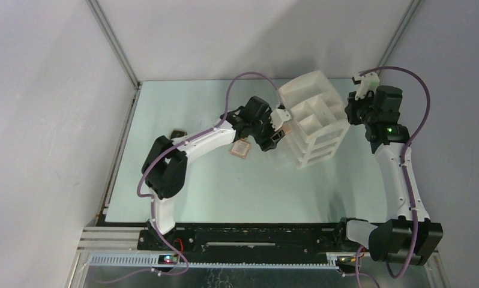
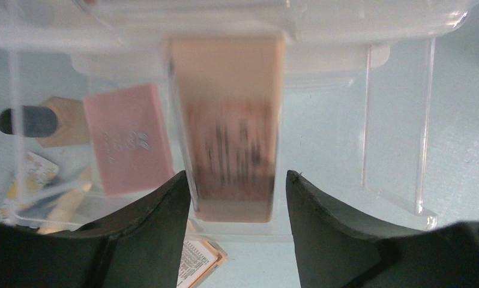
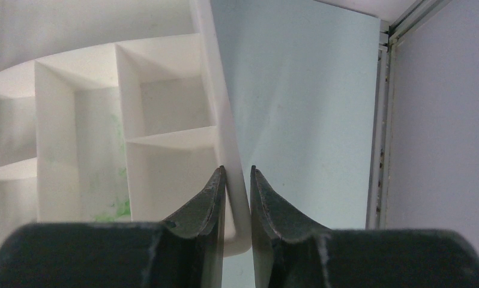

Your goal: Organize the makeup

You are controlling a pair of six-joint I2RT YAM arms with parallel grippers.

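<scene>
A white multi-compartment organizer [image 1: 315, 120] stands tilted at the back right, a clear drawer [image 2: 393, 132] out from its side. In the left wrist view a tan compact [image 2: 228, 96] sits in that drawer beside a pink palette [image 2: 123, 144]. My left gripper is part open just below the compact; I cannot tell that it touches it. My right gripper has its fingertips at the organizer's rim, one on either side of the edge or close to it.
A boxed palette [image 1: 239, 148] and a dark compact [image 1: 178, 134] lie on the table to the left. The front of the table is clear.
</scene>
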